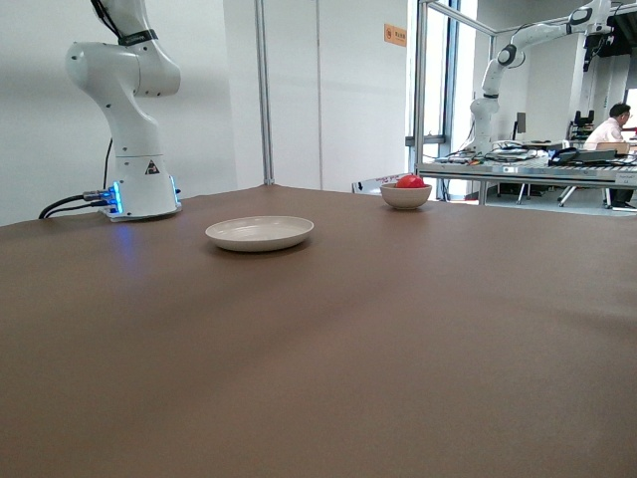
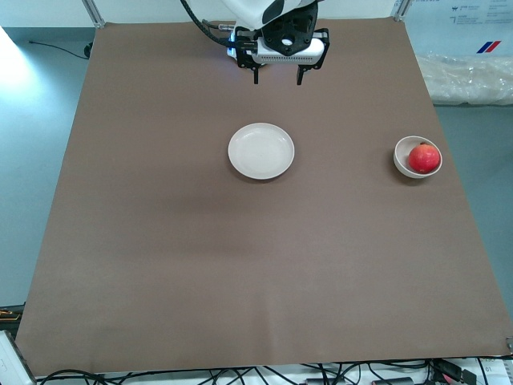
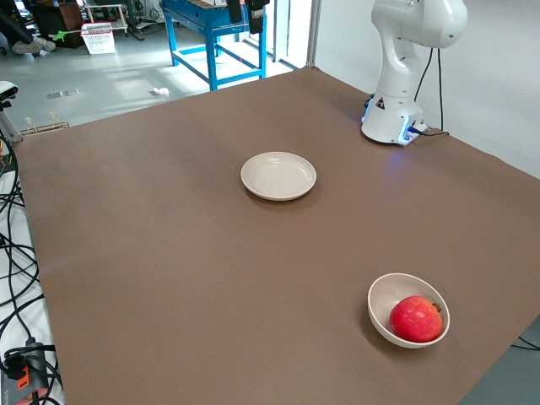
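Observation:
A red pomegranate (image 2: 423, 158) (image 1: 409, 182) (image 3: 415, 319) rests in a small white bowl (image 2: 405, 146) (image 1: 405, 198) (image 3: 385, 299) on the right side of the table in the left view. A white plate (image 2: 260, 151) (image 1: 259, 233) (image 3: 278, 175) lies empty near the middle. My gripper (image 2: 277, 76) hangs at the top of the left view, beyond the plate, its two black fingers apart with nothing seen between them; it is mostly out of frame in the other views.
The brown table (image 2: 256, 273) is otherwise bare, with wide free room around the plate. Cables (image 2: 96, 377) run along one edge outside the tabletop. The arm's white base (image 1: 144, 184) stands at the back edge.

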